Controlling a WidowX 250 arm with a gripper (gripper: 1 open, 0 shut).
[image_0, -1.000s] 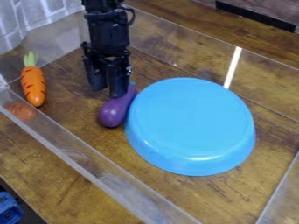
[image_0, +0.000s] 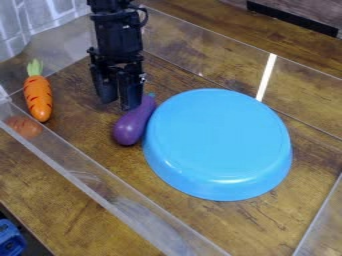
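My black gripper (image_0: 118, 98) hangs down from the top, its tip low over the wooden table just above and left of a purple eggplant-like toy (image_0: 132, 122). Whether the fingers are open or shut is too dark and small to tell. A blue upturned dish or disc (image_0: 217, 145) lies right of the purple toy, very close to it. An orange carrot (image_0: 39, 96) with a pale green top lies at the left.
A clear barrier (image_0: 94, 180) runs diagonally along the left and lower left, with a blue object (image_0: 7, 240) outside it. The table (image_0: 201, 50) is bare behind the blue dish and at the lower right.
My gripper has shifted very slightly left, away from the purple toy. The objects look unmoved.
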